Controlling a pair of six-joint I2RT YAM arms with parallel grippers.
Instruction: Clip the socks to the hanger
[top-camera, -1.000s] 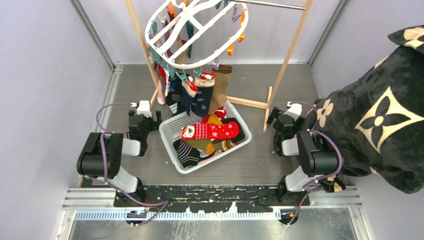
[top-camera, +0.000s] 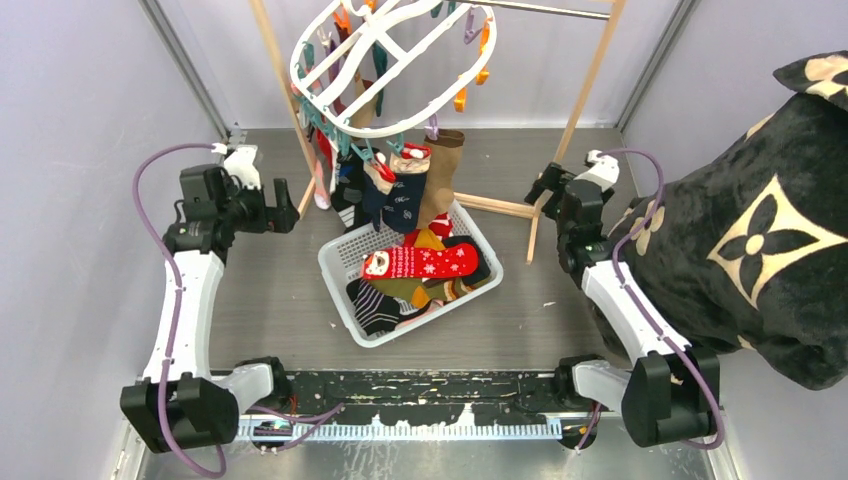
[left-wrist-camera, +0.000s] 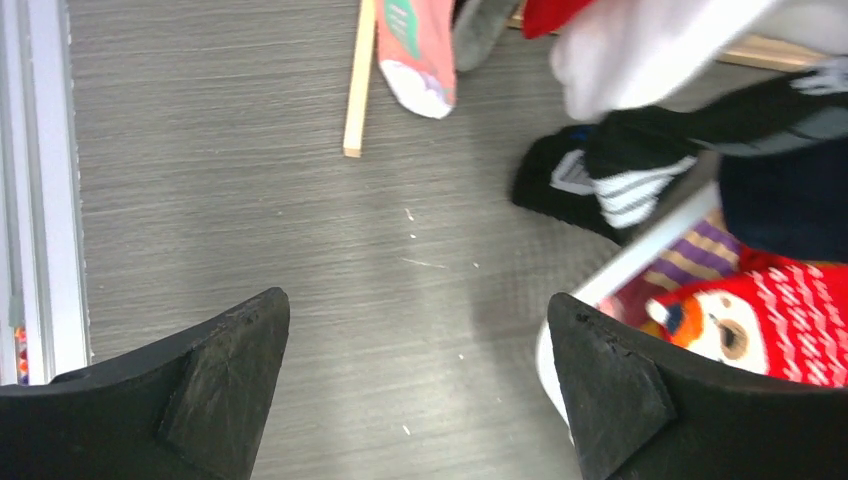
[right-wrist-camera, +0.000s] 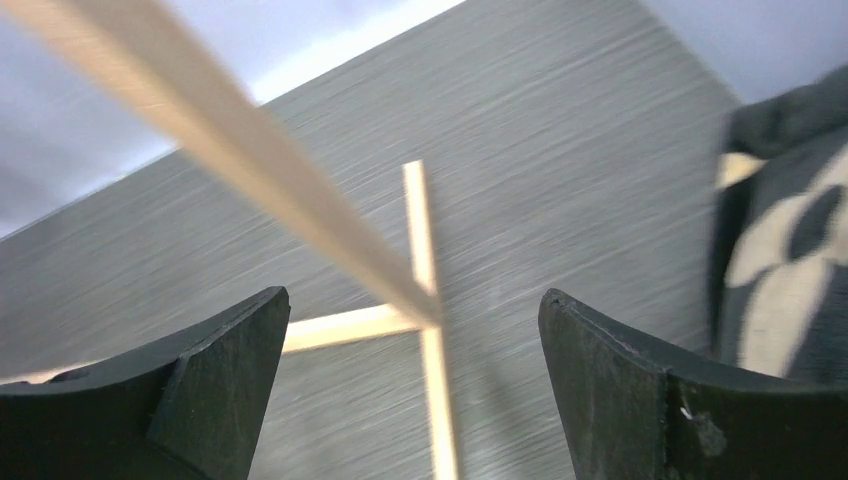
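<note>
A white oval hanger with coloured clips hangs at the top of the top view. Several socks dangle from its left and front, among them a brown sock and a navy sock. Below them a red sock with snowflakes lies on top of others in a white basket. My left gripper is left of the basket, open and empty; bare floor shows between its fingers. Beside the stand's right leg, my right gripper is also open and empty.
Wooden stand legs rise on both sides of the hanger, the right one close to my right gripper. A dark patterned cloth fills the right side. Orange clips on the hanger's right hold nothing. Floor is clear on either side of the basket.
The left arm has stretched forward and shifted left, raising its gripper. My right arm is extended farther forward by the stand's right leg than a second ago. Hanger, socks and basket have stayed put.
</note>
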